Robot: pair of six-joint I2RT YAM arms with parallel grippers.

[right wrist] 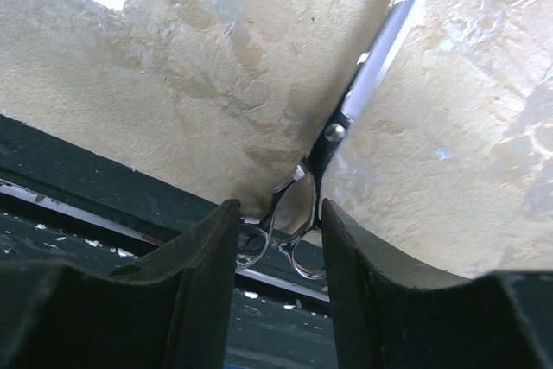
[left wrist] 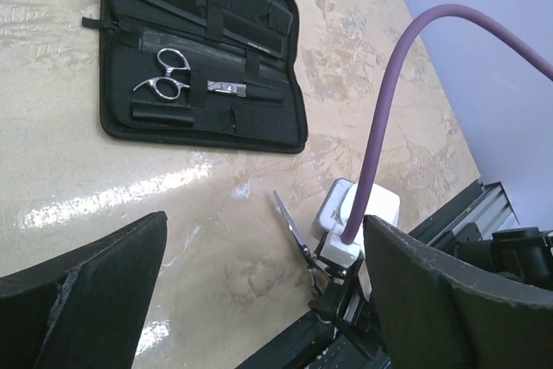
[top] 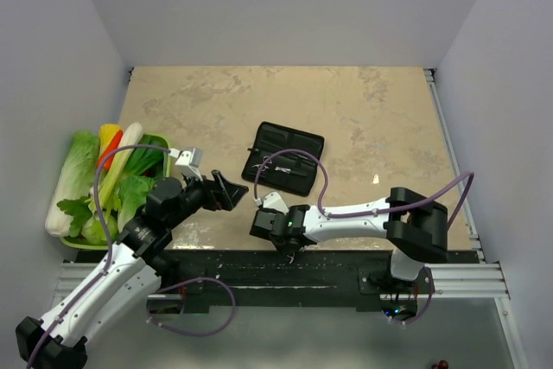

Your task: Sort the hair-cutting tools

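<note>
An open black tool case [left wrist: 199, 118] lies mid-table, holding combs [left wrist: 251, 28] and scissors [left wrist: 164, 84]. A loose pair of scissors [right wrist: 363, 84] lies at the front edge, its handles over the dark strip. My right gripper is down at those handles, its fingers part apart on either side of them; whether they touch is unclear. My left gripper [top: 226, 193] hangs open left of the case, nothing between its fingers.
A green basket [top: 162, 140] of vegetables stands at the left. Walls bound the table at back and sides. The back and right of the table are clear.
</note>
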